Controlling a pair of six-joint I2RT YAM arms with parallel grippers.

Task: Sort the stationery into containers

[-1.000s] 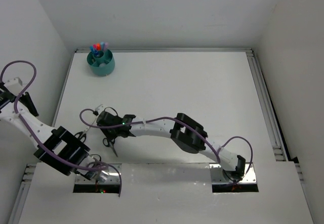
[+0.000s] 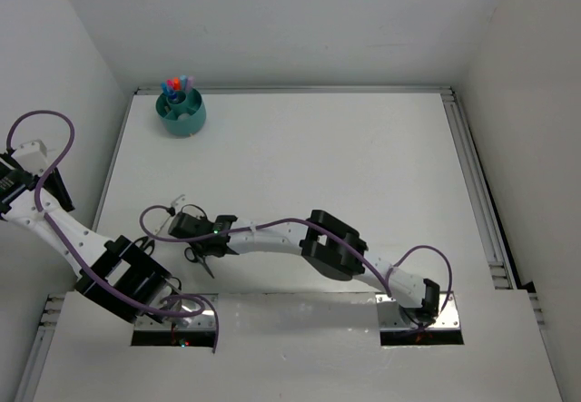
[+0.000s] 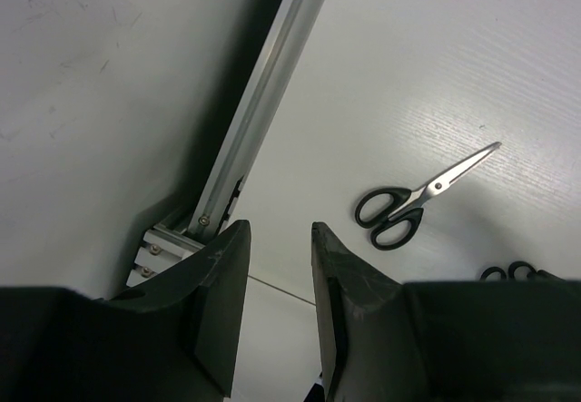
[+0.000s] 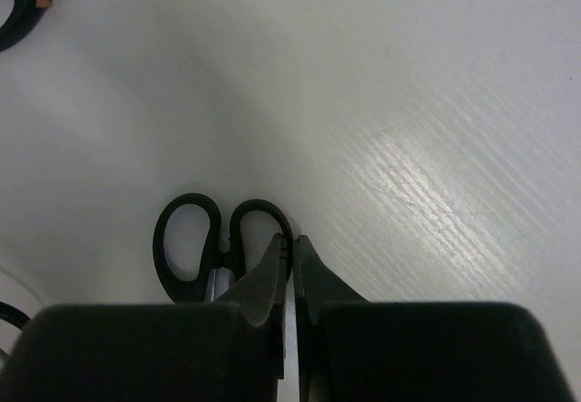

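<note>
Black-handled scissors (image 3: 390, 233) lie closed flat on the white table, below and right of my left gripper, whose fingers stand apart with nothing between them. In the right wrist view my right gripper is shut down at another pair of scissors (image 4: 166, 266), its fingertips at the right handle loop; whether it grips the loop I cannot tell. More black handles show at that view's top-left (image 4: 36, 7). A teal organiser (image 2: 182, 121) with several coloured pens stands at the table's back left.
The table (image 2: 345, 166) is clear across its middle and right. A metal rail (image 3: 245, 130) and wall border the left side. My right arm reaches across the table's front, over the scissors.
My left arm has shifted slightly rightward since about a second ago. My right arm moved slightly at the front left, near the scissors.
</note>
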